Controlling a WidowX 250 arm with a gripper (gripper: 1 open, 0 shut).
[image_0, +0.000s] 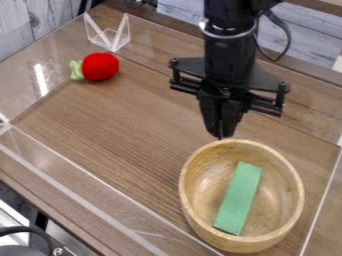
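Observation:
My gripper hangs above the table, just over the back rim of a tan bowl; whether its fingers are open or shut is hard to make out, and nothing shows held in it. A green rectangular block lies inside the bowl at the lower right.
A red tomato-like ball with a green part sits at the upper left of the wooden table. A clear plastic or wire item lies behind it. The table's left and middle are otherwise clear.

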